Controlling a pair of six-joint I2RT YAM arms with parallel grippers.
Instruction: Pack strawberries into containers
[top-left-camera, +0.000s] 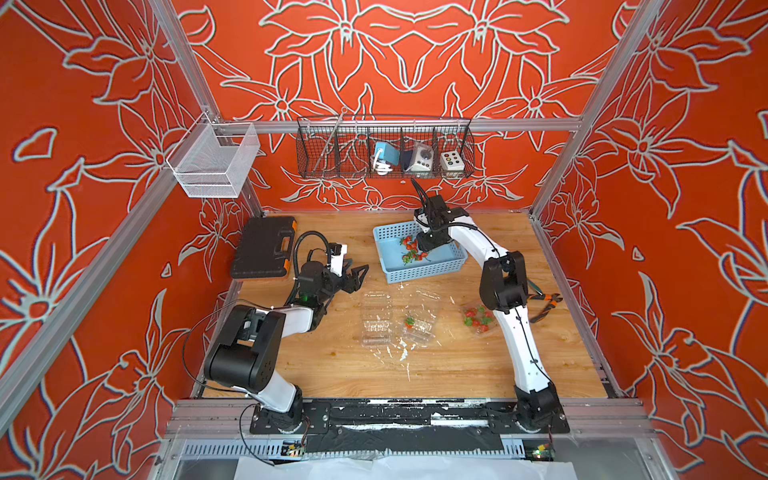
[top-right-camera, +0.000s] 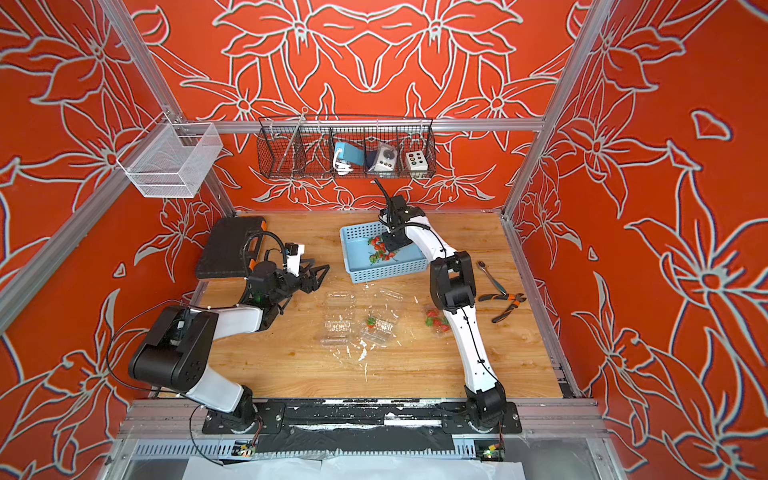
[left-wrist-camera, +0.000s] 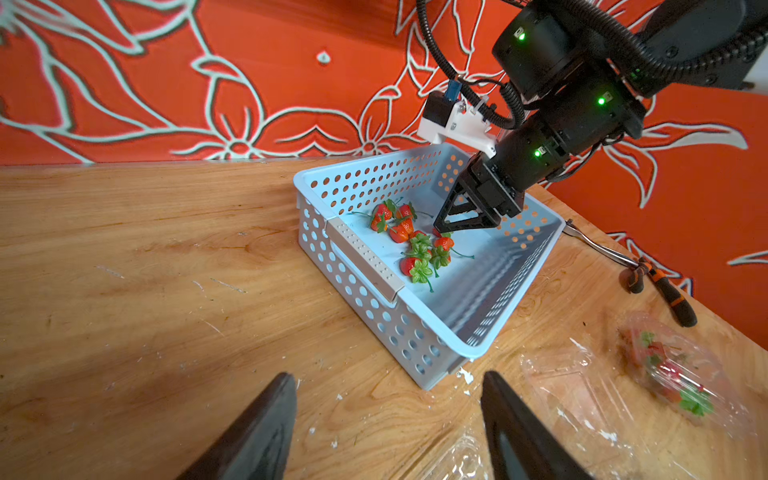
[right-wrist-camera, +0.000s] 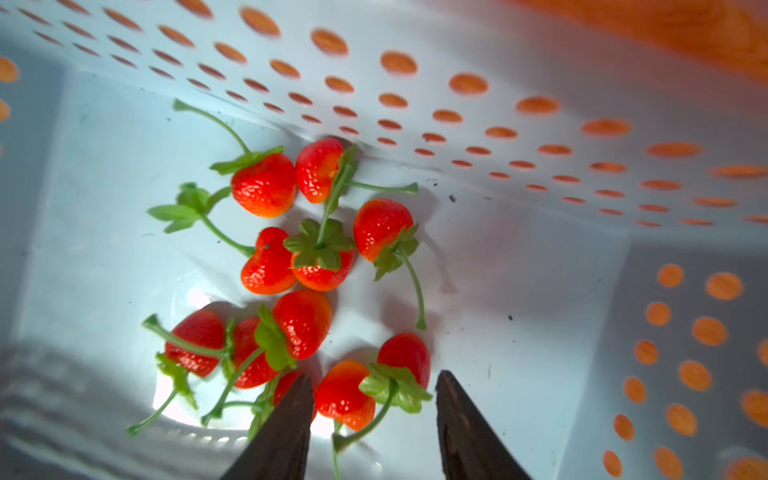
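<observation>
Several strawberries (right-wrist-camera: 304, 320) with green stems lie on the floor of the blue basket (left-wrist-camera: 432, 320). Over them, inside the basket, my right gripper stands open; a strawberry (right-wrist-camera: 404, 360) shows just beyond the gap between its fingers. My left gripper is spread apart left of the basket, above the bare table, with nothing between its fingers. Clear plastic containers lie open on the table; one container (top-left-camera: 420, 324) has a strawberry in it, and another container (top-left-camera: 376, 324) looks empty. Right of them is a container (left-wrist-camera: 680, 368) filled with strawberries.
Orange-handled pliers (top-right-camera: 504, 302) and another tool (top-right-camera: 489, 274) lie at the right. A black case (top-left-camera: 262, 246) stands at the back left. Wire baskets (top-left-camera: 384, 148) hang on the back wall. The table's front left is bare.
</observation>
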